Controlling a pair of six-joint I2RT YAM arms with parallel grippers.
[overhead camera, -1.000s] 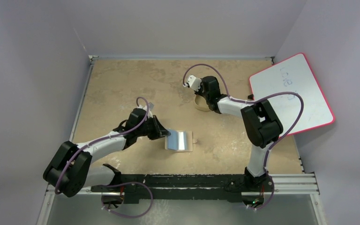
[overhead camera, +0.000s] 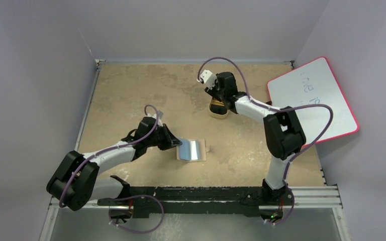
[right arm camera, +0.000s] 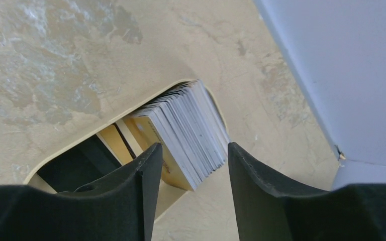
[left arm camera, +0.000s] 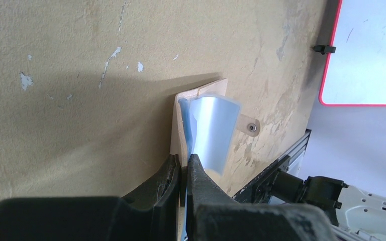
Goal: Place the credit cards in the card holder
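The card holder [left arm camera: 213, 133], tan with pale blue translucent sleeves, lies open on the table at lower middle in the top view; my left gripper is shut on its edge. A cream box [overhead camera: 218, 114] stands farther back with my right gripper [overhead camera: 210, 93] over it. In the right wrist view a tight row of cards [right arm camera: 183, 130] fills one end of the box, dark and yellow compartments beside it. The right gripper's fingers are apart over the cards, with nothing seen held between them.
A whiteboard [overhead camera: 309, 95] with a red rim lies at the right of the table. Grey walls surround the back and sides. The back left of the table is clear.
Over the last second my right arm has moved back, away from the front edge, uncovering more of the box. The left arm and card holder have stayed nearly still.
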